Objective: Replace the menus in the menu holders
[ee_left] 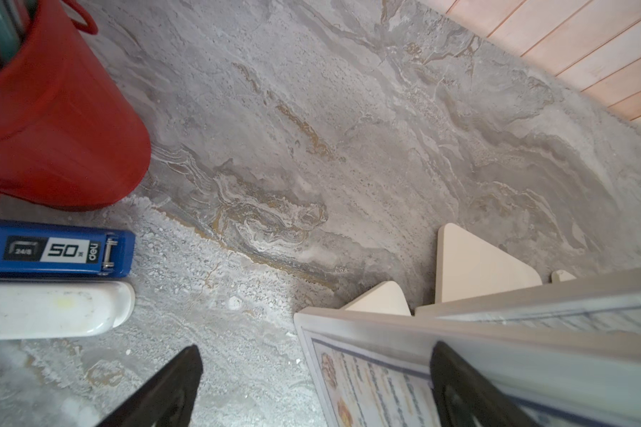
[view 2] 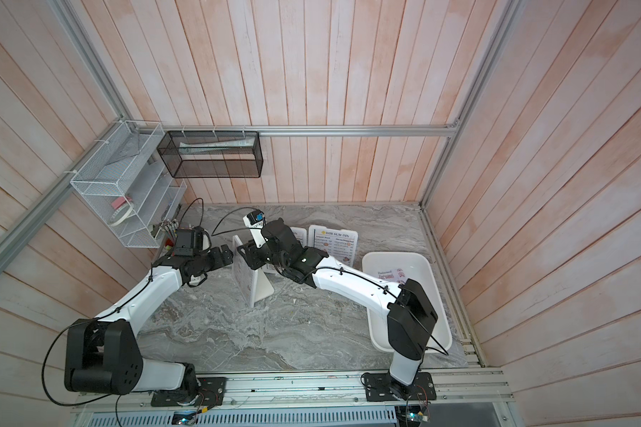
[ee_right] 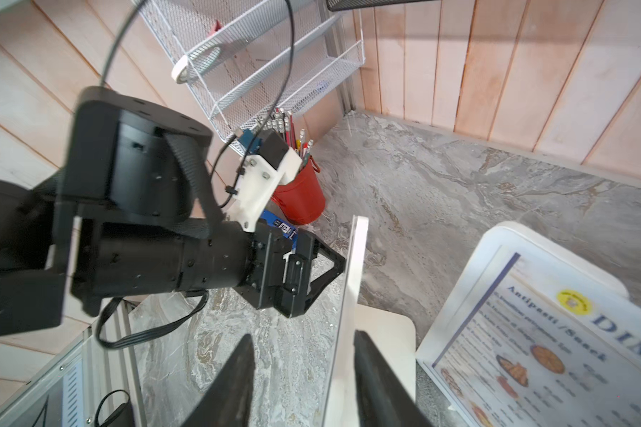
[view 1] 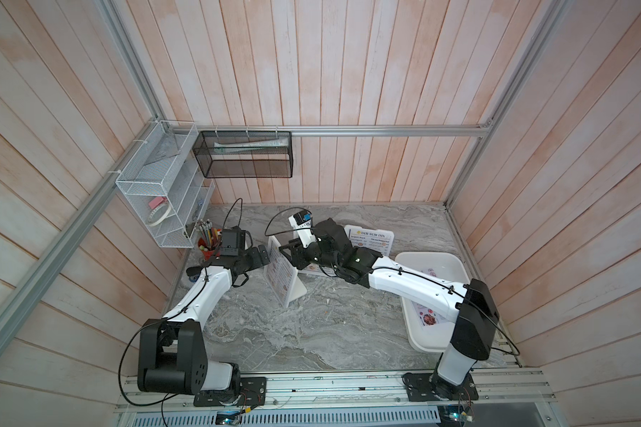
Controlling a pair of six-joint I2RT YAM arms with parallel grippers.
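Observation:
A white menu holder [view 1: 281, 274] with a printed sheet stands upright between my two grippers in the top views. In the right wrist view, its thin edge [ee_right: 352, 274] rises between the spread fingers of my right gripper, with a gap on the left finger's side. My left gripper is open at the holder's left; its right finger [ee_left: 457, 377] overlaps the printed menu face [ee_left: 366, 380] in the left wrist view. Two more holders stand behind: one at the right [view 1: 370, 240], the other [view 2: 297, 235] largely covered by my right arm.
A white bin [view 1: 434, 341] with printed menus stands at right. Left of the holder are a red pencil bucket [ee_left: 64, 121], a blue stapler [ee_left: 57, 247] and a white object [ee_left: 57, 308]. Wire shelves [view 1: 165, 192] hang at left. The front counter is clear.

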